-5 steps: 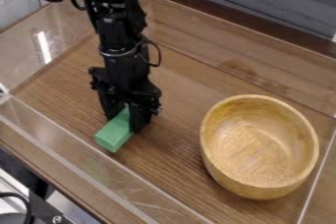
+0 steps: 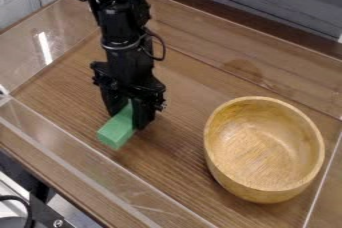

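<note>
My gripper point(image 2: 131, 107) points down at the left of the view, low over the wooden table, right at a green block point(image 2: 116, 132). The block lies tilted diagonally beneath and between the dark fingers, which partly hide its upper end. Whether the fingers are closed on it I cannot tell.
A large pale wooden bowl point(image 2: 263, 150) stands at the right. The wooden table point(image 2: 201, 62) is clear behind the gripper and bowl. A clear strip runs along the near left edge, with cables beyond it.
My gripper and the green block have shifted slightly up in the view since a second ago. The bowl has not moved.
</note>
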